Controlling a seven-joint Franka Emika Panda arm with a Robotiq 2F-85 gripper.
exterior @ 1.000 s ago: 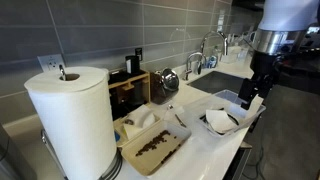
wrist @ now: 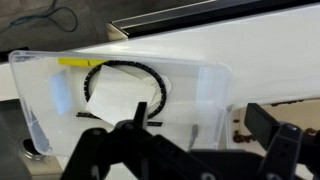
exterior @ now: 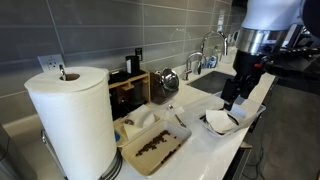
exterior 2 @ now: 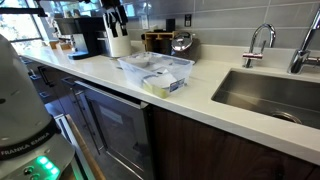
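Observation:
My gripper hangs above a clear plastic bin (wrist: 215,80) on the counter, its fingers spread and empty. Inside the bin, in the wrist view, lie a white sheet or cloth (wrist: 120,96), a black ring-shaped cord (wrist: 154,73) and a yellow item (wrist: 82,62) by the wall. A thin utensil (wrist: 194,134) shows near the bin's right side. In exterior view 1, the gripper (exterior: 234,97) is over the bin, whose contents are partly hidden. The exact gap between fingertips and bin is unclear.
A shallow tray with dark bits (exterior: 155,150) sits left of the bin, beside a paper towel roll (exterior: 75,120). A small wooden shelf (exterior: 128,95) and round metal pot (exterior: 164,86) stand at the wall. The sink (exterior 2: 280,92) is farther along.
In exterior view 1, the arm and gripper have shifted left toward the middle of the bin since about a second ago. The counter objects look unmoved.

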